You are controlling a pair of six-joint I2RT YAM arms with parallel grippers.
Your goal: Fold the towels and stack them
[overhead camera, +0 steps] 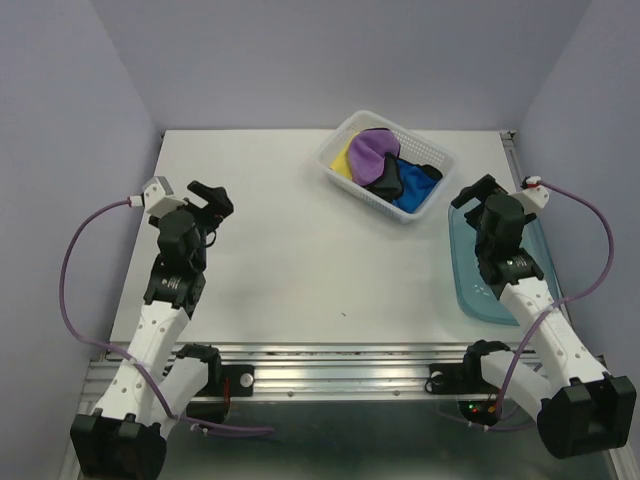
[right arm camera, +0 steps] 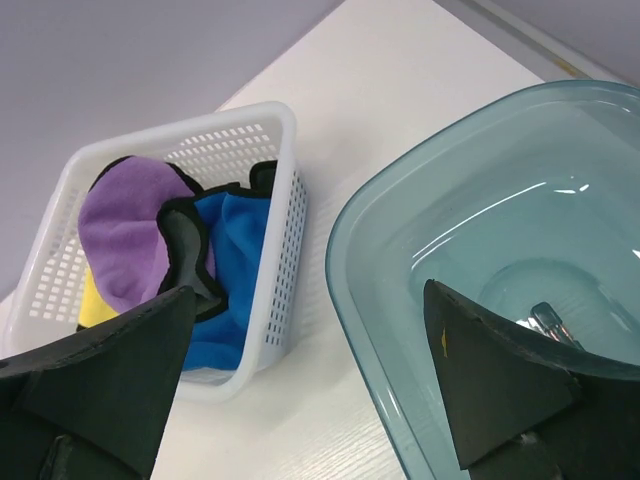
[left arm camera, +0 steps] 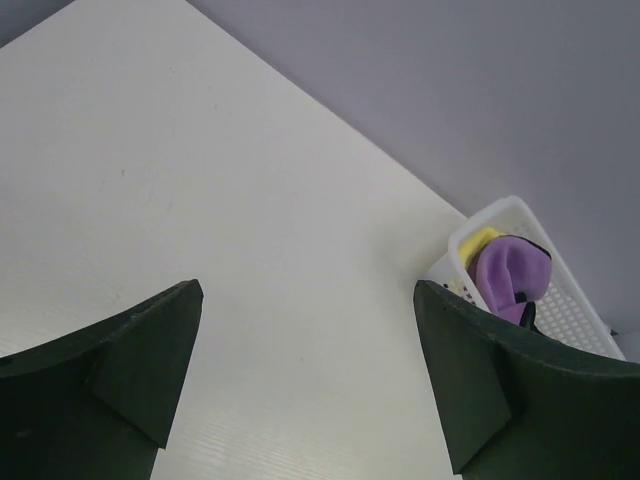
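Towels lie bunched in a white perforated basket (overhead camera: 436,165) at the back right of the table: a purple towel (right arm camera: 125,220), a yellow one (overhead camera: 340,162), a blue one (right arm camera: 238,250) and dark-edged grey or black cloth (right arm camera: 185,245). My left gripper stands open over the left side of the table, nothing between its fingers, with the basket beyond it to the right. My right gripper is open and empty, above the back-left rim of a teal tray, just to the right of and nearer than the basket.
The teal tray (right arm camera: 350,230) lies along the table's right edge, with a small metal object (right arm camera: 550,325) inside, partly hidden. The middle and left of the white table (overhead camera: 300,270) are clear. Walls border the table at back and sides.
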